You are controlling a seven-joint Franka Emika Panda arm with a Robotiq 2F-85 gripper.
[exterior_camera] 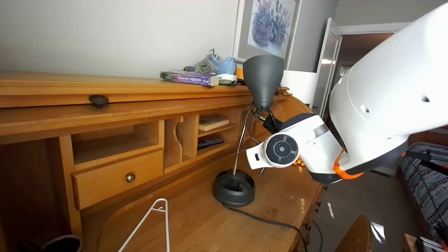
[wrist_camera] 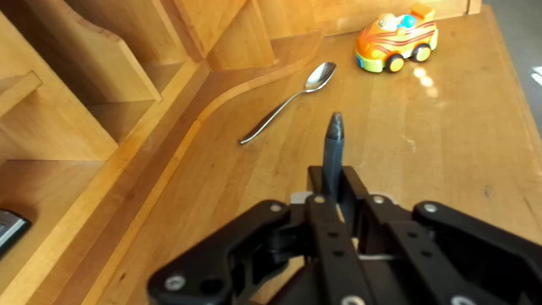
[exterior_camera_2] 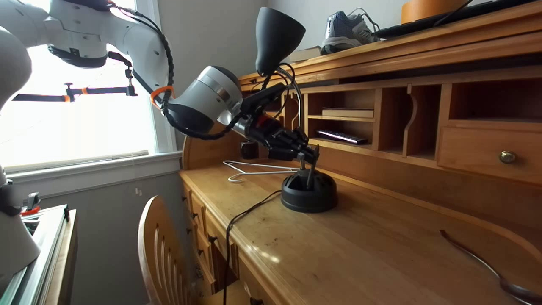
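Note:
My gripper is shut on a dark, pointed pen-like stick (wrist_camera: 333, 147), whose tip sticks out beyond the fingers in the wrist view. In exterior view 2 the stick (exterior_camera_2: 310, 175) hangs steeply, slightly tilted, and overlaps the black lamp base (exterior_camera_2: 308, 195); whether they touch I cannot tell. The lamp's grey shade (exterior_camera: 263, 79) rises above my wrist in exterior view 1, where the wrist hides most of the gripper. A metal spoon (wrist_camera: 319, 77) and an orange toy car (wrist_camera: 397, 40) lie on the desk ahead in the wrist view.
A white hanger (exterior_camera: 166, 218) lies on the desk beyond the lamp base. The lamp's cord (exterior_camera_2: 244, 213) runs over the desk's front edge. Cubbyholes with a remote (exterior_camera_2: 341, 137) and a book (exterior_camera_2: 348, 112) line the back. Bare desktop stretches around the spoon.

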